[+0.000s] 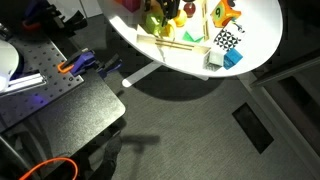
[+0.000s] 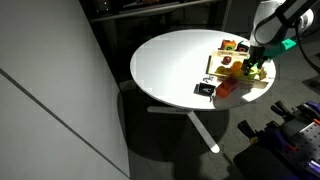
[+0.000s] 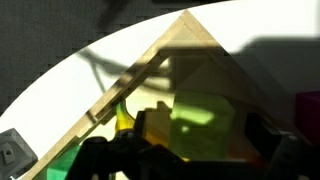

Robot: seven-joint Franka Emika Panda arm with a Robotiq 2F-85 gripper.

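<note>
In the wrist view a green block-like item [image 3: 200, 125] lies in a corner of the wooden tray [image 3: 140, 70]. My gripper is over it, one dark finger [image 3: 128, 155] to its left and the other to its right. The fingers are wide, with gaps visible on both sides of the green item. A yellow piece [image 3: 124, 118] lies just left of it. From the second exterior view, the arm reaches down to the tray [image 2: 213, 68] from the right; its fingertips are too small to read there.
The tray stands near the edge of a white round table [image 2: 170, 60]. Beside it are a checkered cube [image 1: 226, 40], a blue cube [image 1: 233, 57], an orange toy [image 1: 225, 13] and a red object [image 2: 227, 87]. The table's left half is clear in the second exterior view.
</note>
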